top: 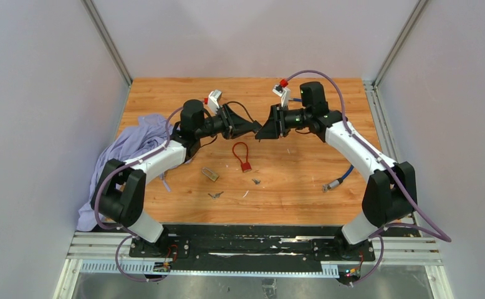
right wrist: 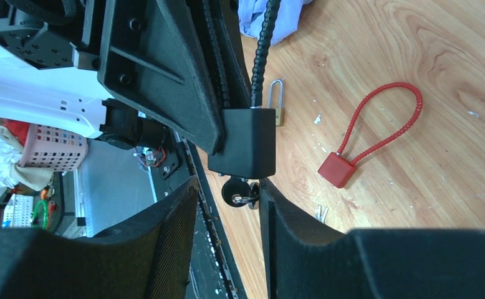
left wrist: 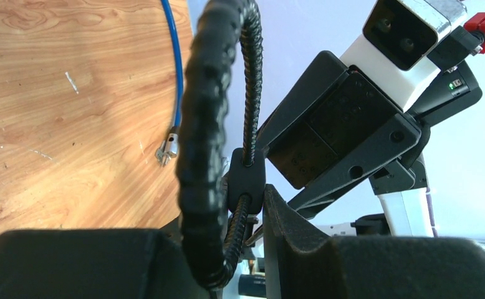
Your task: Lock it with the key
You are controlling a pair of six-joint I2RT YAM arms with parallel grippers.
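Observation:
A black cable lock with a looped braided cable is held in the air by my left gripper, whose fingers are shut on it. My right gripper faces it from the right, fingertips part open just beside the lock body. In the right wrist view a key's round head sticks out of the body's lower end, with a ring and another key on it, by the right fingertips.
On the table lie a red cable lock, a brass padlock, small keys, a blue cable with a metal end and a lilac cloth at the left. The front middle is mostly clear.

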